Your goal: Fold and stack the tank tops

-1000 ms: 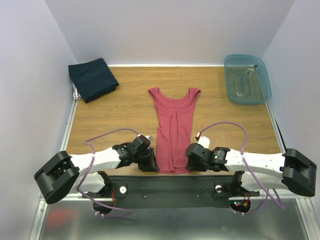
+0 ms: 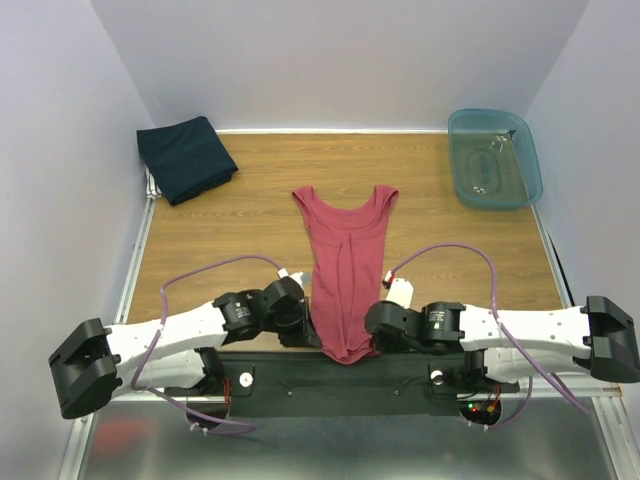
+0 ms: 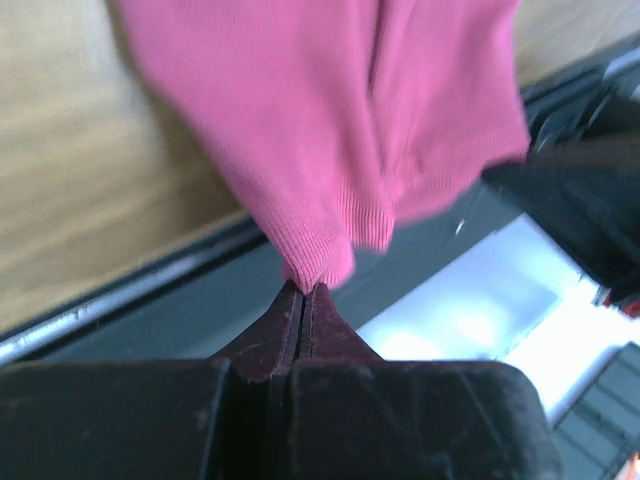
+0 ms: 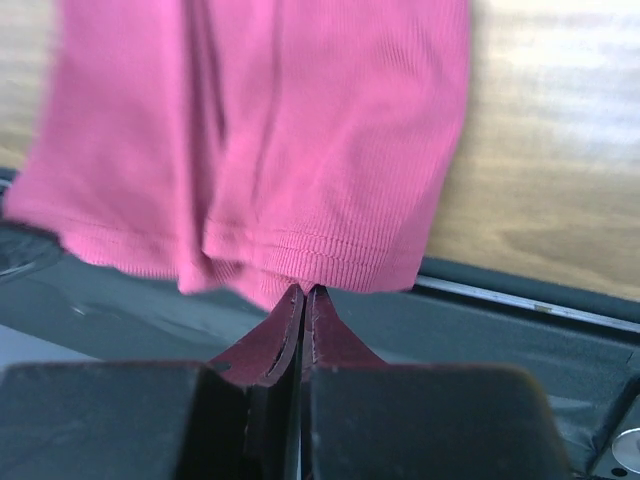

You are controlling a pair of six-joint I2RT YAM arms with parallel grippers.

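Observation:
A pink tank top (image 2: 345,260) lies lengthwise on the table (image 2: 200,240), its folded hem at the front edge and hanging slightly over it. My left gripper is shut on the left corner of that hem. My right gripper is shut at the hem's other side, with the thin fabric at its fingertips, apparently pinched. The top's neck and straps point to the back. A folded dark navy cloth (image 2: 185,160) lies at the back left.
A translucent teal bin (image 2: 460,170) stands at the back right. Bare wood lies on both sides of the pink top and behind it. The dark front edge (image 2: 320,390) runs beneath both grippers.
The pink top has slid toward the front edge, its hem now dipping past it. Both arms have moved slightly toward the front with it.

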